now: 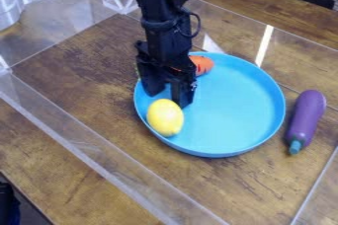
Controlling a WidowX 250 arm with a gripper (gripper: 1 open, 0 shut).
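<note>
A black robot arm reaches down from the top centre, its gripper low over the left part of a blue round plate. A yellow egg-shaped object lies on the plate just below the gripper. An orange object is at the plate's back, partly hidden by the gripper. The gripper's fingers are dark and overlap one another, with nothing seen held in them.
A purple eggplant-like object lies right of the plate on the wooden table. Clear plastic edges run along the left and lower sides.
</note>
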